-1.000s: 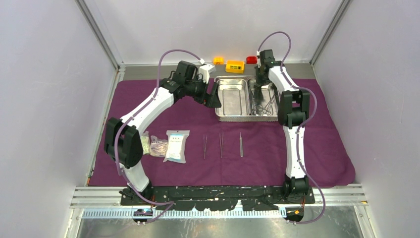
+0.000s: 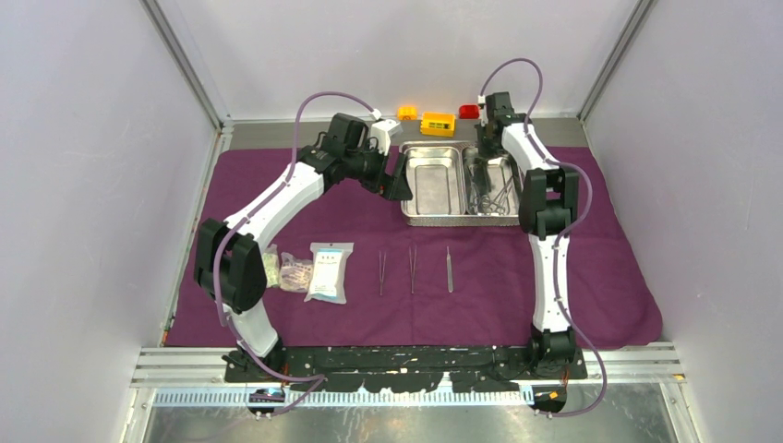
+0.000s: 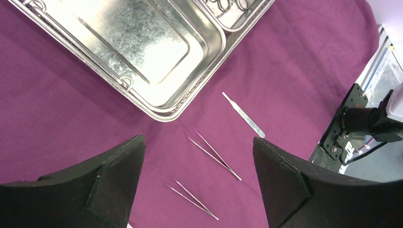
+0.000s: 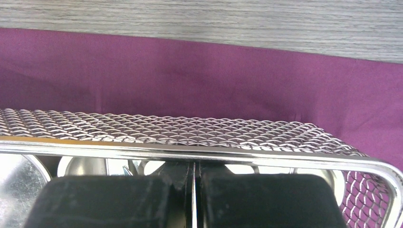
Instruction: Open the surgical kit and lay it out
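The wire-mesh basket (image 2: 462, 221) holds an empty metal tray (image 2: 432, 187) on its left and a second tray with scissor-like instruments (image 2: 497, 205) on its right. My right gripper (image 2: 481, 175) reaches down into that right tray; in the right wrist view its fingers (image 4: 114, 202) are shut side by side, with nothing seen between them. Beside the basket's left wall my left gripper is open and empty. Two tweezers (image 3: 216, 156) (image 3: 194, 197) and a scalpel handle (image 3: 244, 115) lie apart on the purple cloth. A white packet (image 2: 328, 273) rests to their left.
Smaller bags (image 2: 295, 274) sit against the packet. Yellow (image 2: 438, 125) and red (image 2: 469, 112) bins stand behind the basket on the grey table strip (image 2: 277, 136). The cloth right of the scalpel is clear.
My right gripper snapped shut among the scissor-like instruments and caught none of them. Both arms look almost still. My right gripper's fingers have shifted only slightly within the right tray; the tools on the cloth lie where they were.
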